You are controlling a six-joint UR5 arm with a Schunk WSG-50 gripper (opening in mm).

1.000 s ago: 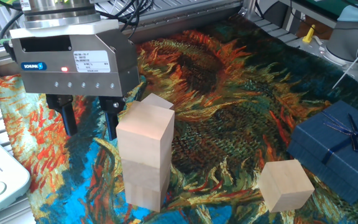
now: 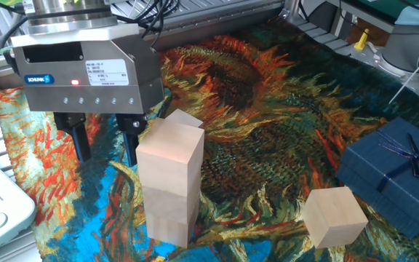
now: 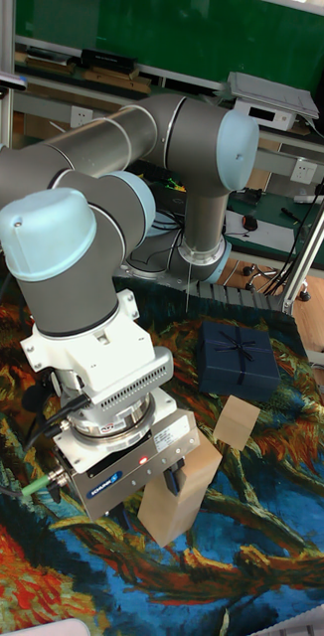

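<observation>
A tall stack of pale wooden blocks (image 2: 170, 182) stands upright on the patterned cloth. A single wooden cube (image 2: 334, 217) sits apart from it, to the right in exterior view 2. My gripper (image 2: 108, 161) is open, its two dark fingers pointing down with a clear gap and nothing visible between them. It hangs left of the stack in that view, the nearer finger close to the upper block; whether they touch cannot be told. In exterior view 3 the gripper partly covers the stack (image 3: 177, 503), and the loose cube (image 3: 237, 423) lies beyond it.
A dark blue gift box (image 2: 397, 173) with a ribbon rests at the right. Behind the stack's top shows a pale corner (image 2: 185, 117) of something mostly hidden. A white device (image 2: 2, 200) lies at the left edge. The cloth (image 2: 260, 145) between stack and box is largely bare.
My gripper has sunk very slightly since one second ago, its fingers still apart. The stack, cube and box have not moved.
</observation>
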